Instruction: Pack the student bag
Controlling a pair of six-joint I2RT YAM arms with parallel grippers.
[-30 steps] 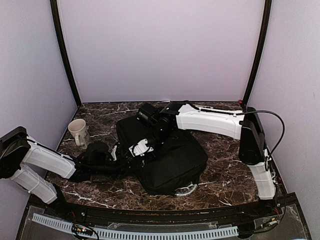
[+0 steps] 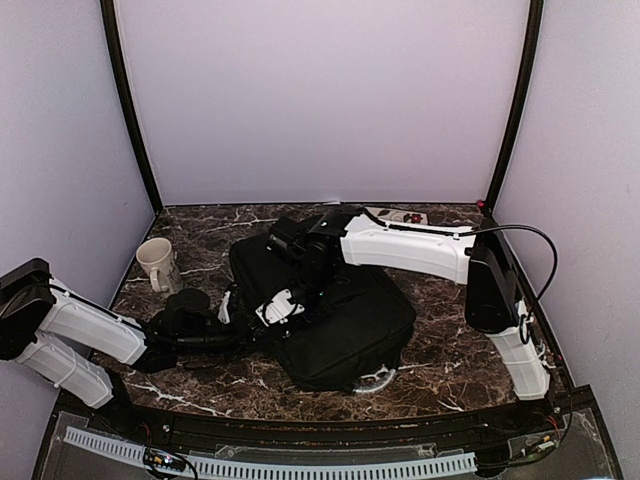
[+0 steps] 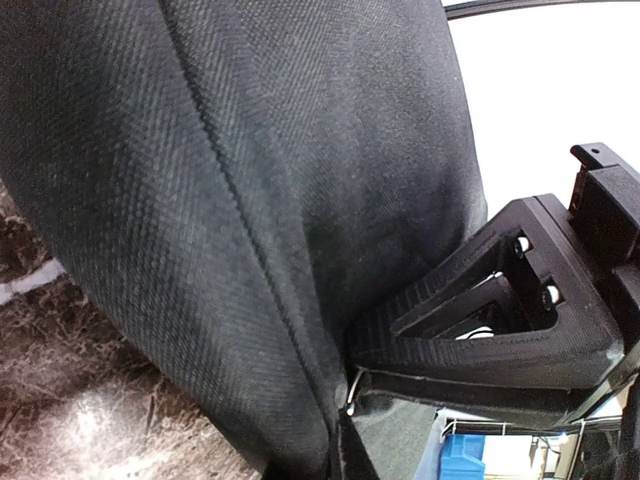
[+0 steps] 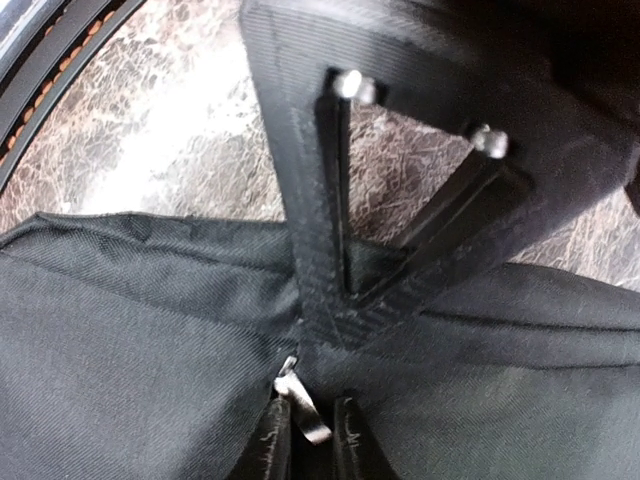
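A black cloth bag [image 2: 345, 340] lies flat in the middle of the table. My left gripper [image 2: 248, 332] is at its left edge; the left wrist view shows it shut on a fold of the bag's cloth [image 3: 250, 220], its lower fingertips partly hidden. My right gripper [image 2: 290, 308] reaches over the bag from the right. In the right wrist view a small silver zipper pull [image 4: 303, 408] lies between its fingertips, which stand part open with dark gaps beside the pull.
A white mug [image 2: 158, 262] stands at the back left. A light, printed flat item [image 2: 400, 215] lies at the back, partly behind the right arm. A clear curved piece [image 2: 376, 381] is at the bag's front edge. Bare marble shows at the front right.
The right arm has shifted slightly left over the second. My left arm moved a little left, with the bag shifting slightly the same way.
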